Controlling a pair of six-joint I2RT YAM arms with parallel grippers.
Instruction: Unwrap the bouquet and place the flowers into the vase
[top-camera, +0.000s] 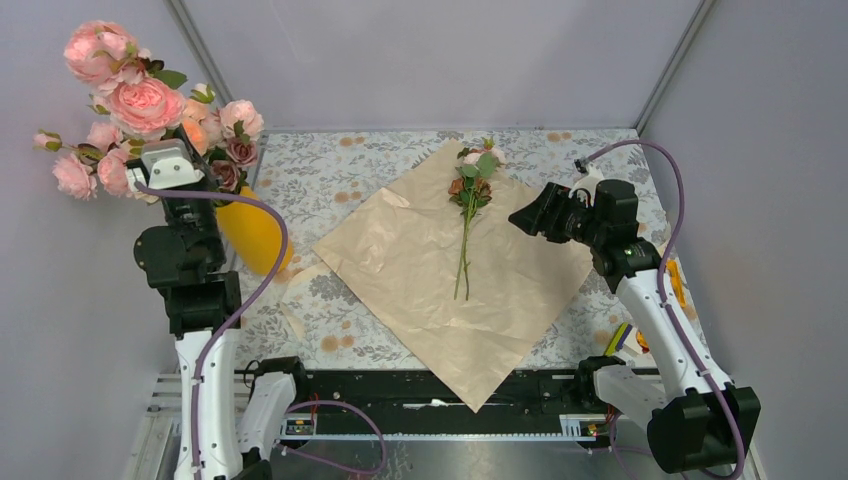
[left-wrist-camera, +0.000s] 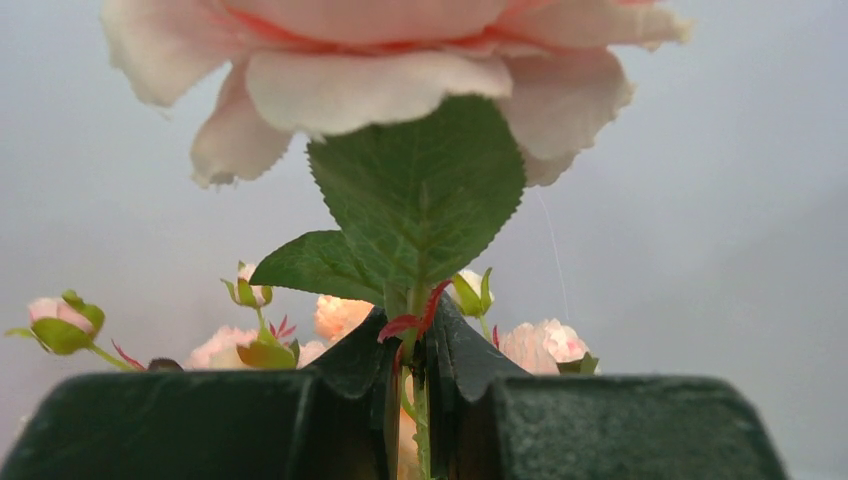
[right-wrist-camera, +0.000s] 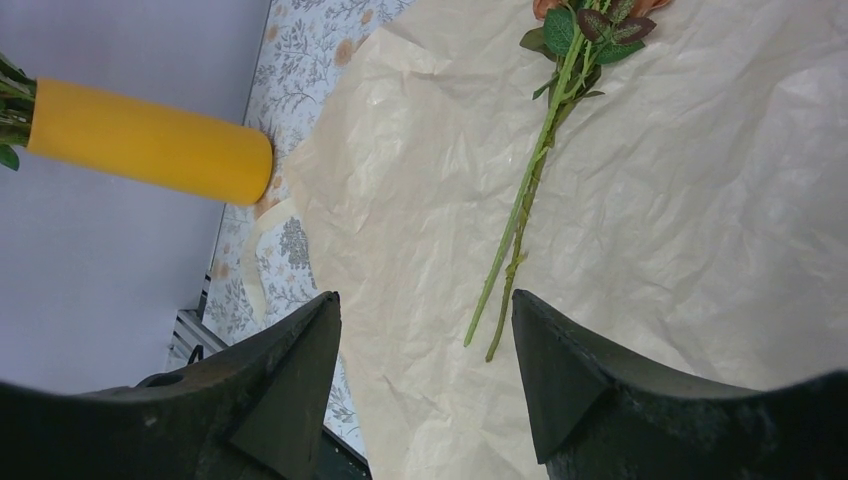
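Note:
The yellow vase (top-camera: 247, 236) stands at the table's left edge, with several pink and peach flowers (top-camera: 240, 122) fanned out above it. My left gripper is shut on the stem of a large pink flower (left-wrist-camera: 390, 60), whose green leaves sit just above the fingertips. Whether that stem's lower end is inside the vase is hidden behind the arm. Two or so flowers (top-camera: 468, 195) lie on the brown paper (top-camera: 400, 270), stems toward the front. To their right, my right gripper hangs open and empty, above the paper and clear of the stems (right-wrist-camera: 518, 220).
A patterned cloth (top-camera: 345, 150) covers the table. Curled tape (right-wrist-camera: 256, 262) lies between vase and paper. Small coloured items (top-camera: 630, 342) sit at the right front, near the right arm. Walls border the left and right sides.

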